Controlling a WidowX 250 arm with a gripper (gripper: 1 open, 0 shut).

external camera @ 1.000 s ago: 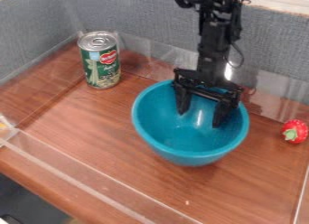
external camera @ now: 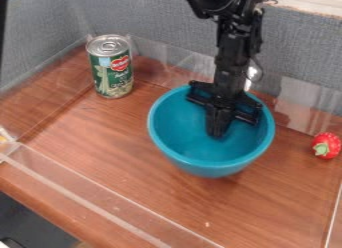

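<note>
My black gripper (external camera: 217, 122) reaches down into a teal bowl (external camera: 187, 152) at the middle right of the wooden surface. Its lower end is low inside the bowl, against the dark body of the wrist, and I see nothing held between the fingers, which look drawn together.
A green-labelled can (external camera: 111, 72) stands at the back left, and a red strawberry (external camera: 326, 145) lies at the right by the clear wall. The front left of the wooden surface (external camera: 94, 162) is clear.
Since a second ago my gripper's fingers have come together inside the bowl. Over the last moment the gripper has shifted slightly left, while the bowl has moved slightly back.
</note>
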